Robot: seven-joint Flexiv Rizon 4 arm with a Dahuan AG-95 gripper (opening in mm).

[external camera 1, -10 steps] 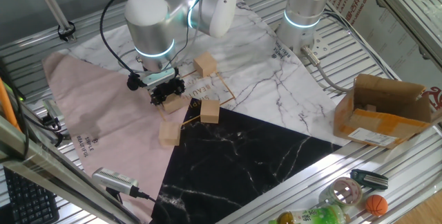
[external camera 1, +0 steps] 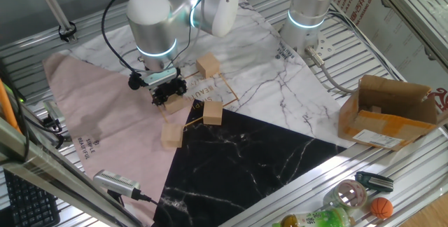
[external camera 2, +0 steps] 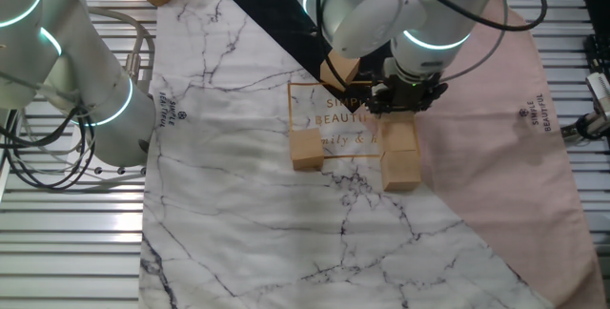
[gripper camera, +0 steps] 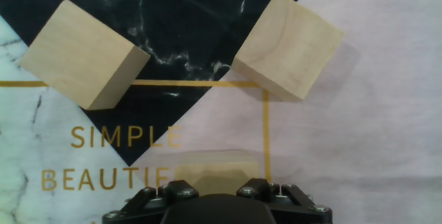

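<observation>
A wooden block (gripper camera: 217, 172) is partly visible at the bottom of the wrist view, beneath the black fingers of my gripper. The two fingers show on either side of the view's centre, with a gap between them. Whether they press on the block is hidden. Exterior view 1 has the gripper (external camera 1: 169, 91) low over the cloth, directly above a block (external camera 1: 175, 104). Two other blocks lie ahead in the wrist view: a left block (gripper camera: 79, 54) and a right block (gripper camera: 286, 44). Another block (external camera 1: 208, 64) sits beyond the gripper in exterior view 1.
In exterior view 2, a block (external camera 2: 400, 170) touches or overlaps the one by the gripper. A cardboard box (external camera 1: 385, 115) stands at the right in exterior view 1, near a tape roll (external camera 1: 350, 194) and an orange ball (external camera 1: 381, 207). The black cloth area (external camera 1: 231, 164) is mostly clear.
The gripper has barely moved over the block from where it was about a second ago. The blocks on the cloth stay put.
</observation>
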